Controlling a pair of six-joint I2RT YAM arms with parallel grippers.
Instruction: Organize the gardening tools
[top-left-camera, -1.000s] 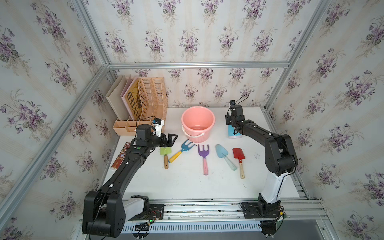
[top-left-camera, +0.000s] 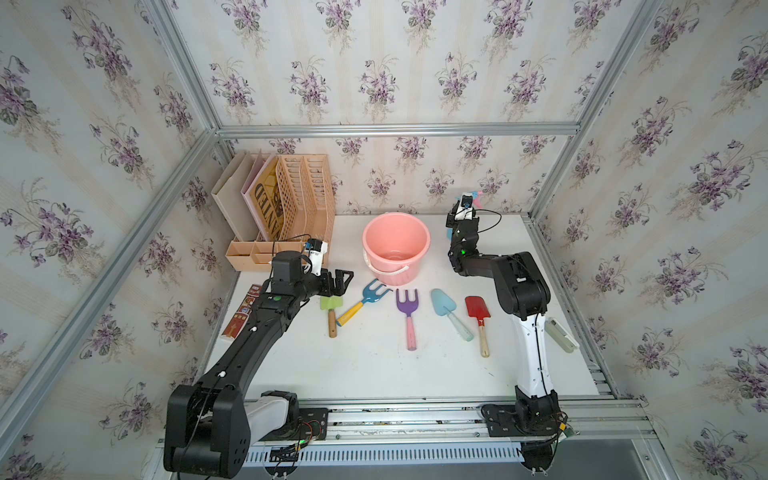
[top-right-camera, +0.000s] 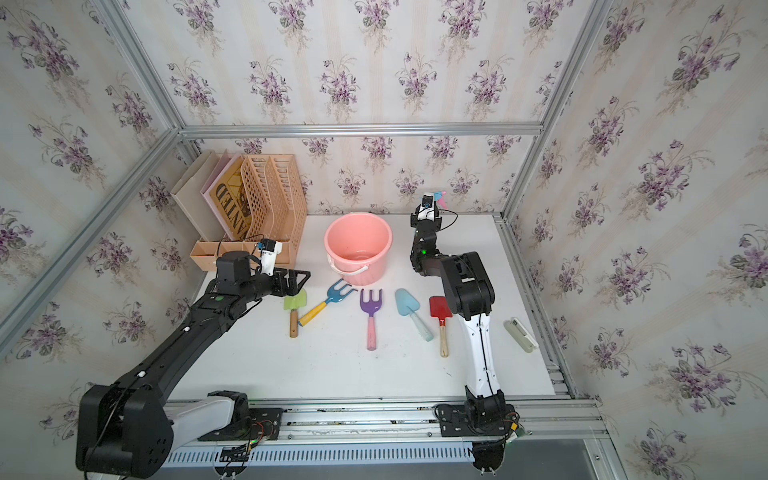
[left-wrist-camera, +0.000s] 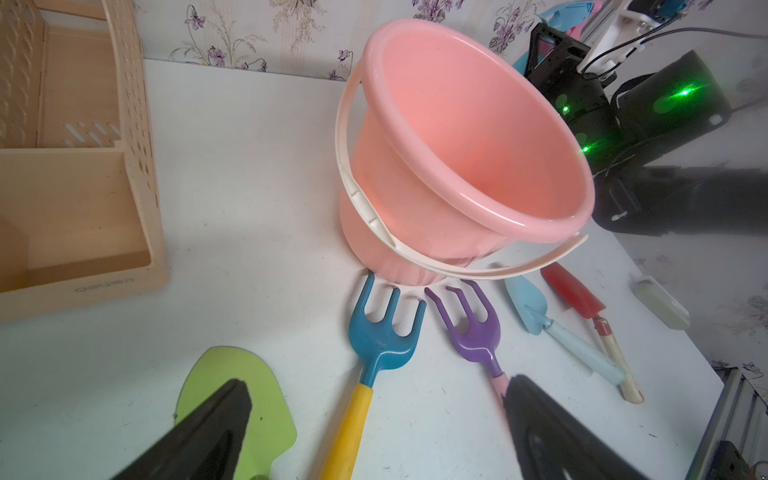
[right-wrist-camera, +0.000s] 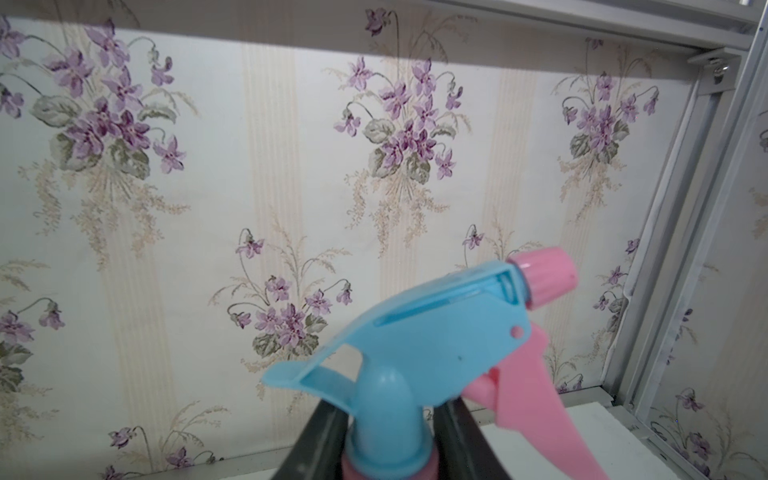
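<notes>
My right gripper is shut on the neck of a blue and pink spray bottle near the back wall, right of the pink bucket; the bottle's lower part is mostly hidden by the arm. My left gripper is open and empty, above the green trowel. On the table lie a blue-yellow fork, a purple fork, a light blue trowel and a red trowel.
A beige organizer with boards or books stands at the back left. A pale green object lies at the right edge. The front middle of the table is clear.
The right arm has swung left and back, its gripper now higher with the spray bottle, which it already held earlier. The left arm is essentially unchanged.
</notes>
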